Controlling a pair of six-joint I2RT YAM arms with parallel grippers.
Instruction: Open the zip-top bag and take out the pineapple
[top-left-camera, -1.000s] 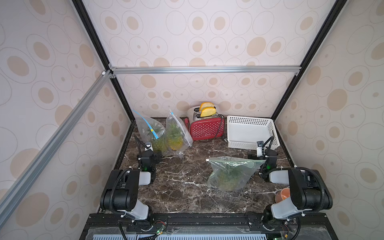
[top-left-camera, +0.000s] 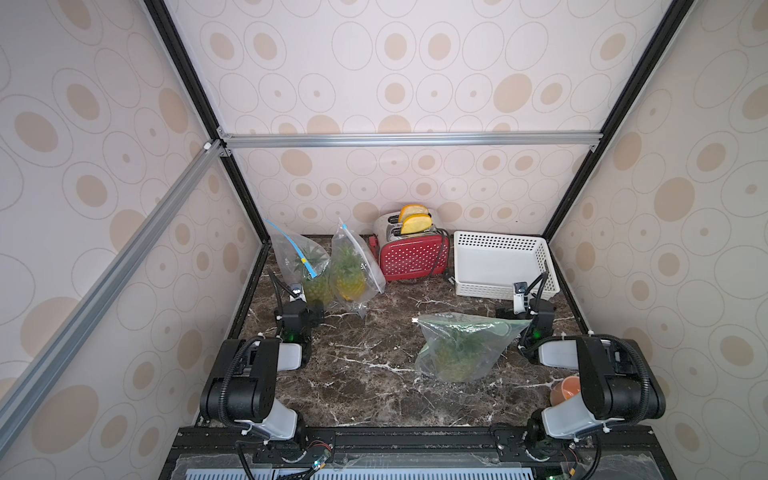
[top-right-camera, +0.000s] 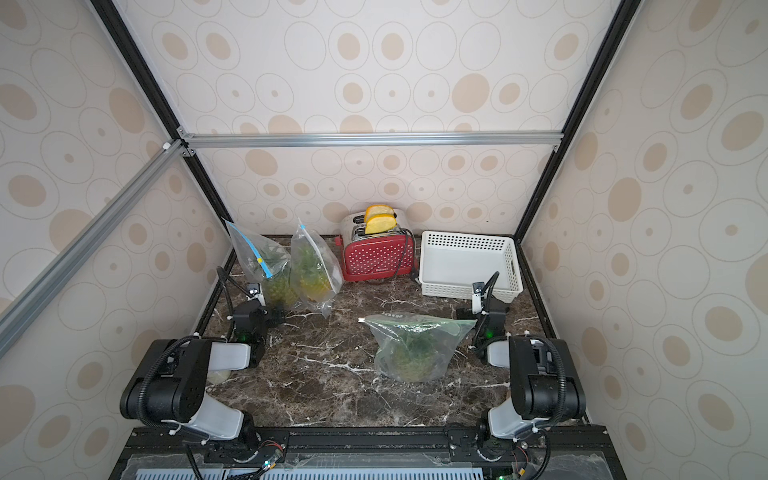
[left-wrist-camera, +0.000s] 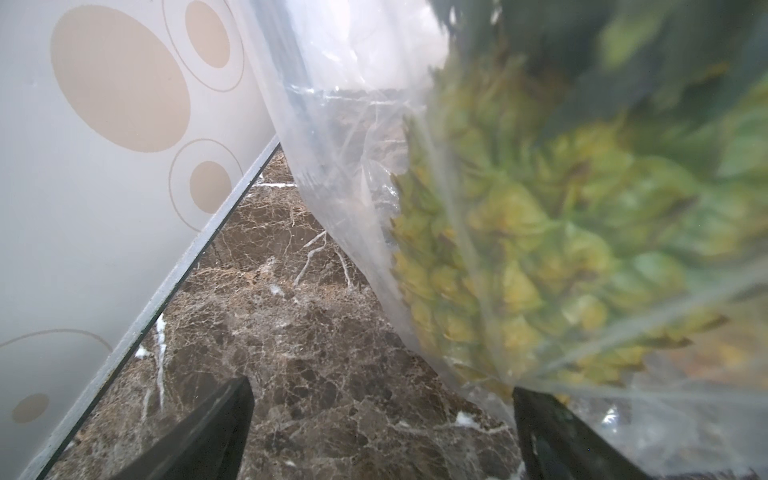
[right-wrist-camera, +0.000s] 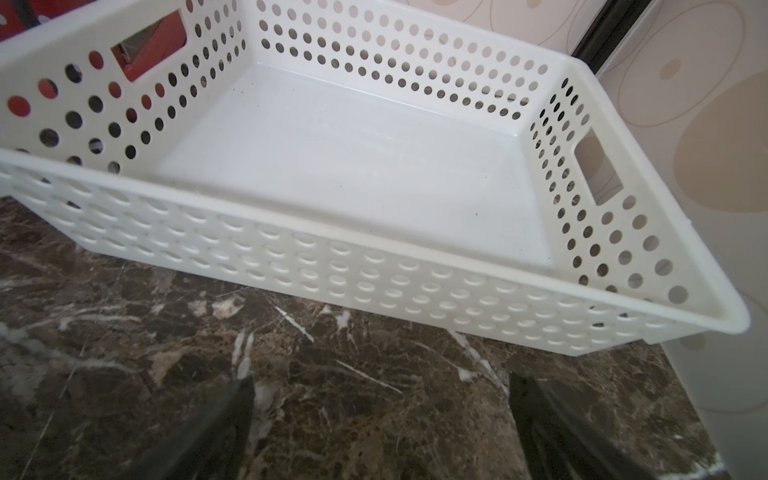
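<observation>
Near the middle right of the table lies a clear zip top bag (top-left-camera: 502, 352) with a green slider strip along its far edge and a pineapple (top-left-camera: 456, 357) inside. Two more clear bags with blue strips stand at the back left: one bag (top-left-camera: 289, 252) by the wall, another bag (top-left-camera: 373, 280) next to it with a yellow-green pineapple (top-left-camera: 350, 284). My left gripper is open, just in front of a bagged pineapple (left-wrist-camera: 544, 264); its right finger overlaps the plastic's lower edge in view. My right gripper stands open over bare table, right of the green-strip bag.
A white perforated basket (right-wrist-camera: 336, 220), empty, sits ahead of my right gripper. The red toaster (top-left-camera: 413, 254) with two yellow slices stands at the back middle. An orange cup (top-left-camera: 566, 389) is beside the right arm. Between the arms, the left middle of the table is clear.
</observation>
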